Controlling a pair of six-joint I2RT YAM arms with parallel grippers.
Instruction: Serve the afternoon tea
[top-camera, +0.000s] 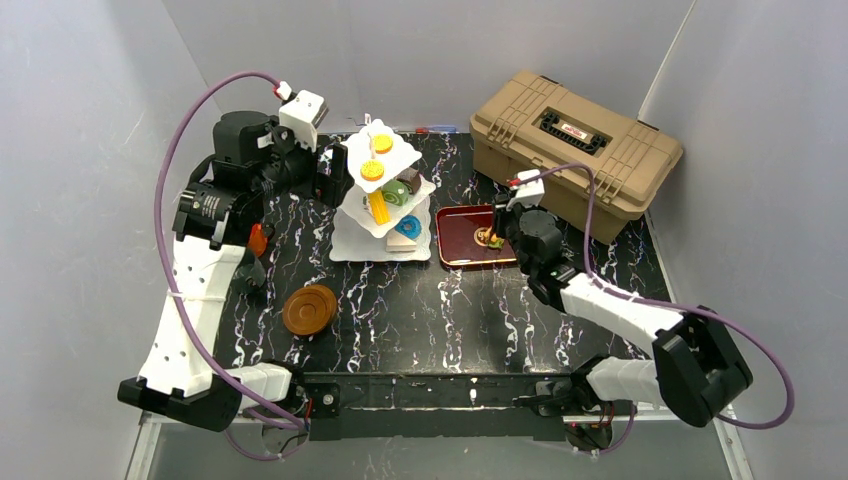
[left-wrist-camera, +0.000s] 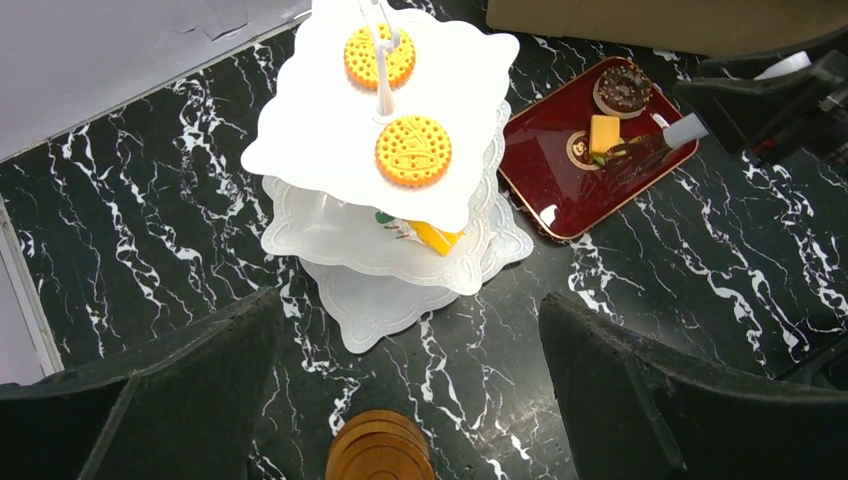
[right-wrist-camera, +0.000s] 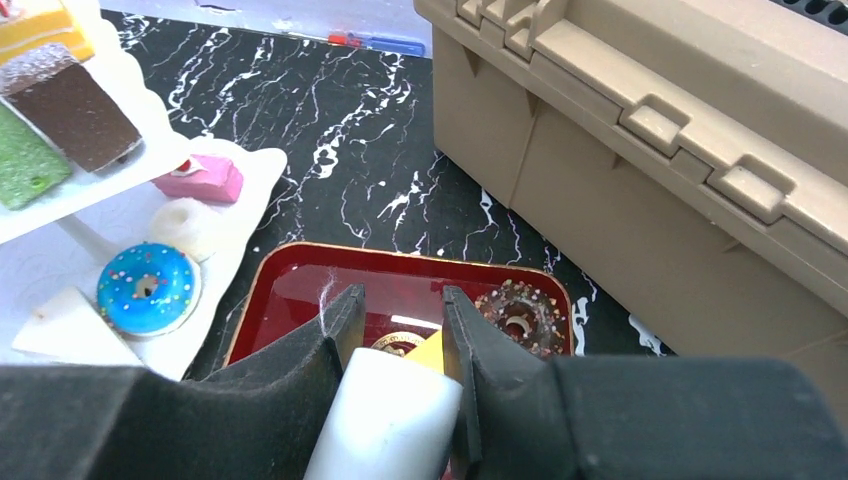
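Observation:
A white tiered stand (left-wrist-camera: 310, 120) holds yellow biscuits, cakes and a blue donut (right-wrist-camera: 147, 290). Right of it is a red tray (left-wrist-camera: 548, 200) with a chocolate donut (left-wrist-camera: 622, 92) and a yellow piece (left-wrist-camera: 605, 133). My right gripper is over the tray, shut on a white cylindrical handle (right-wrist-camera: 385, 420), apparently of a serving tool whose end is by the yellow piece. My left gripper (top-camera: 328, 180) stands open at the stand's left, above the table, with nothing between its fingers.
A tan case (top-camera: 575, 150) fills the back right. A brown round coaster (top-camera: 309, 310) lies front left, and dark and orange objects sit under the left arm. The front middle is clear.

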